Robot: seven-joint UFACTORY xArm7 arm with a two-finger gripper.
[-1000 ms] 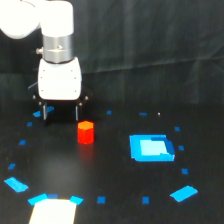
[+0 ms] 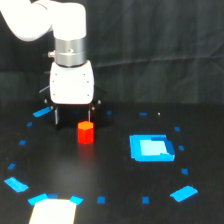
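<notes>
A small red-orange block (image 2: 86,134) sits on the dark table, left of the middle of the camera view. Just above and behind it hangs my white gripper (image 2: 74,114), pointing down. Its dark fingers look spread, and nothing shows between them. The block's upper end comes close to the right finger in the picture; whether they touch I cannot tell. Over on the right lies a blue square tray (image 2: 134,147) with a white patch inside.
Small blue tape marks dot the table, with larger strips such as the blue strip (image 2: 184,193) at lower right. A pale object (image 2: 52,212) is cut off by the bottom edge. Between block and tray the table is clear. Dark curtain hangs behind.
My gripper has moved right and slightly lower in the view, nearer the red block. The block and the blue tray have not moved.
</notes>
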